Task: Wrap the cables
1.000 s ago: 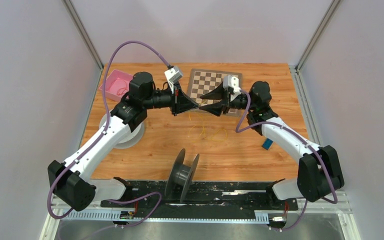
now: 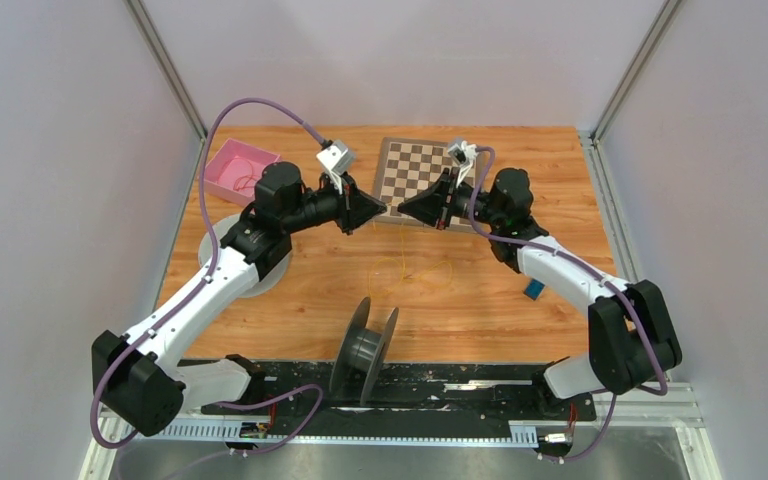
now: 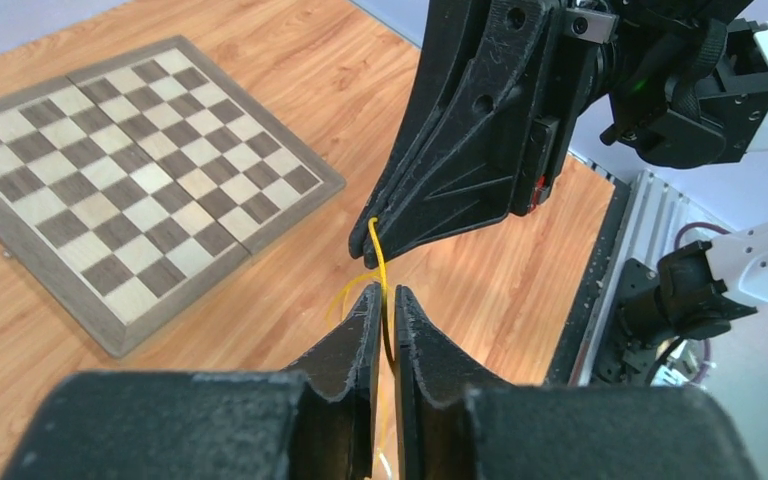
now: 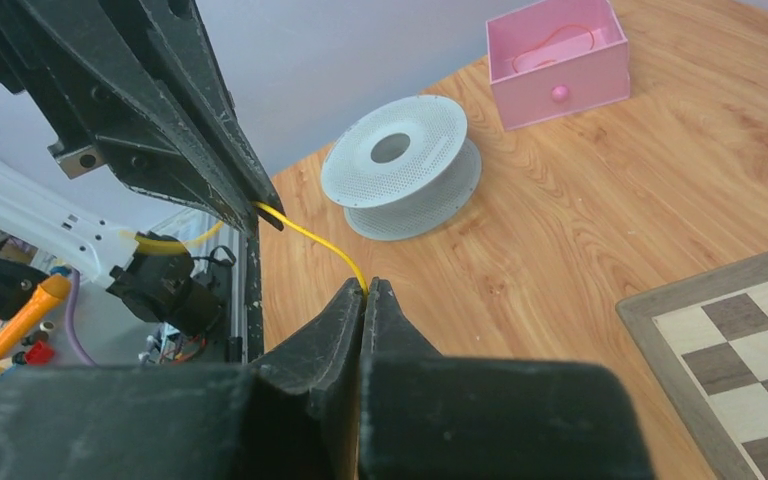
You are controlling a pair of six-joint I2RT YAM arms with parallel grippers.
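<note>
The thin yellow cable [image 4: 312, 238] bridges the small space between both grippers, above the table. My right gripper is shut on the cable, which enters at its very tips. Slightly parted, my left gripper has a narrow gap between its fingers, with the cable running down through that gap. In the top view the left gripper [image 2: 384, 208] and right gripper [image 2: 401, 210] face each other, tips a short way apart. Below them, loose cable loops [image 2: 403, 272] show faintly over the wood.
A chessboard [image 2: 387, 180] lies behind the grippers. On the left are a pink box [image 2: 222, 180] with red cord inside and a white spool [image 4: 400, 150]. A dark spool [image 2: 364, 350] stands at the front edge; a small blue item [image 2: 534, 288] lies at right.
A second ago the right gripper was open around the left fingertips; it has since shut on the cable. The left gripper has shifted slightly left, leaving a small space between the two.
</note>
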